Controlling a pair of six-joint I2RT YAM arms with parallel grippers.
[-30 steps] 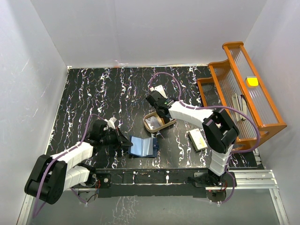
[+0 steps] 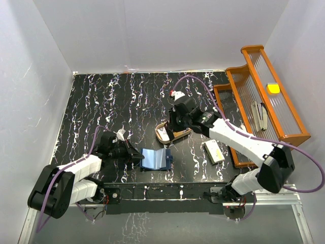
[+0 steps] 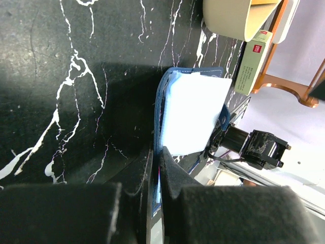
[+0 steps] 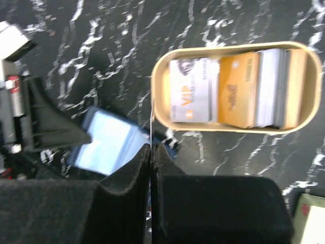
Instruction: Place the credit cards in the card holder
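The blue card holder [image 2: 156, 158] lies open on the dark table, its pale sleeves facing up; in the left wrist view its white page [image 3: 195, 109] shows. My left gripper [image 2: 136, 155] is shut at the holder's left edge, which runs up from behind its fingertips in its wrist view. A beige oval tray [image 4: 189, 127] holds cards: a white VIP card [image 4: 189, 91], orange cards [image 4: 236, 89] and several others in a stack. My right gripper is shut above the tray's left part, with a card visible edge-on between its fingers.
A pale green box [image 2: 214, 151] lies right of the tray. A wooden rack [image 2: 284, 137] with a yellow item stands along the right side. The table's back left is clear.
My right gripper has risen and moved toward the front left, still over the tray. The left arm stays where it was.
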